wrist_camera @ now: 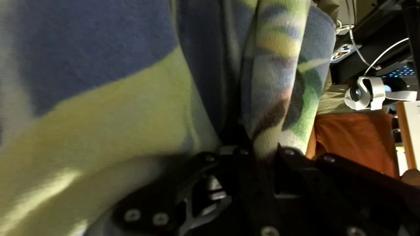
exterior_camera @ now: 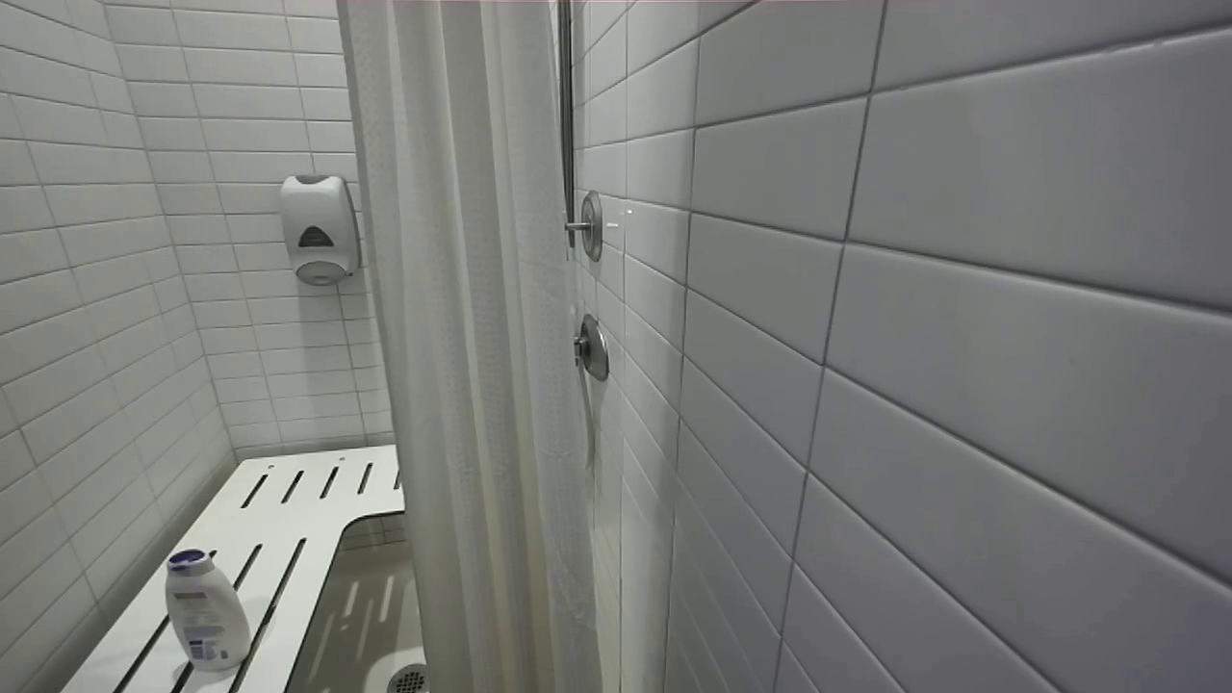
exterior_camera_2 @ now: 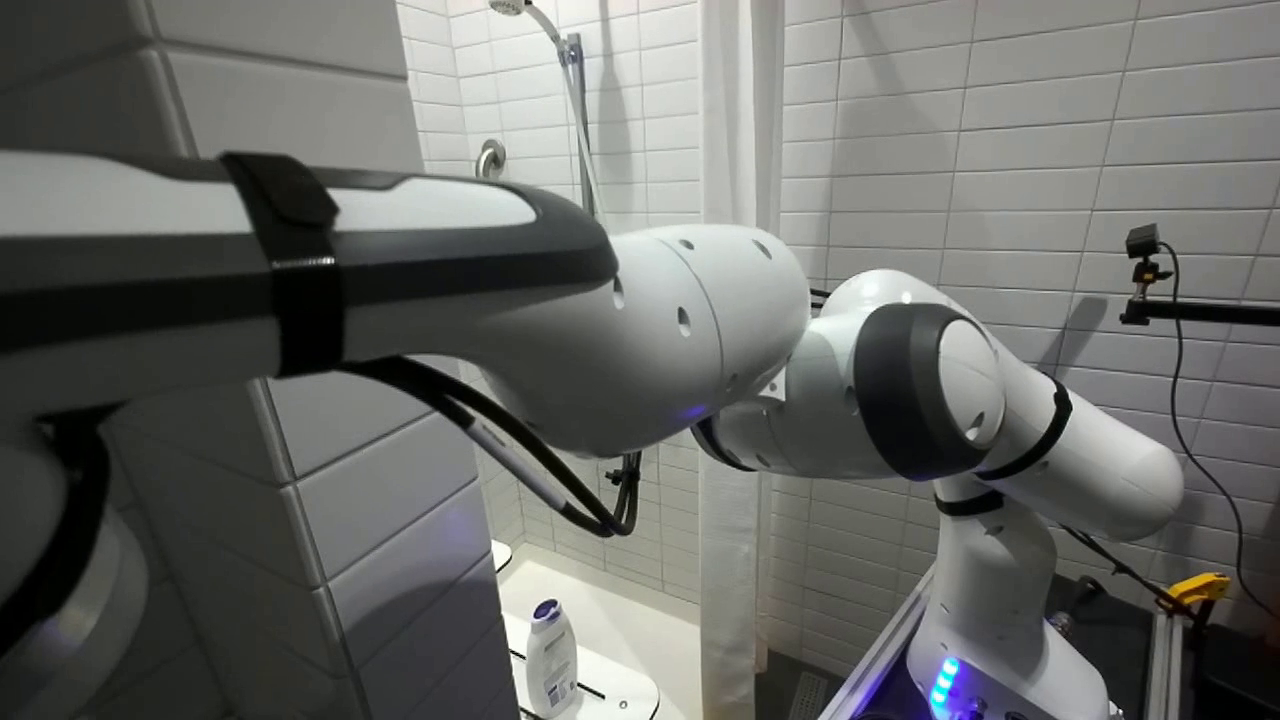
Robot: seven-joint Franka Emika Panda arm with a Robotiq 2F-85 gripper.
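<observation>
In the wrist view my gripper is shut on a patterned cloth [wrist_camera: 130, 106] with blue, yellow and green patches. A narrow fold of the fabric runs up from between the fingertips, while a broad loose part fills the left of that view. The cloth's lower edge and full shape are out of sight. Neither exterior view shows the gripper; the second one shows only the white arm [exterior_camera_2: 708, 336], stretched across toward the left edge.
A white bottle [exterior_camera: 208, 618] with a dark blue cap stands upright on the slotted shower bench [exterior_camera: 260, 520]. Beside the bench hangs a pale shower curtain [exterior_camera: 474, 346]. A tiled wall corner [exterior_camera_2: 384, 540] is close to the arm. Orange fabric [wrist_camera: 354, 137] lies beyond the gripper.
</observation>
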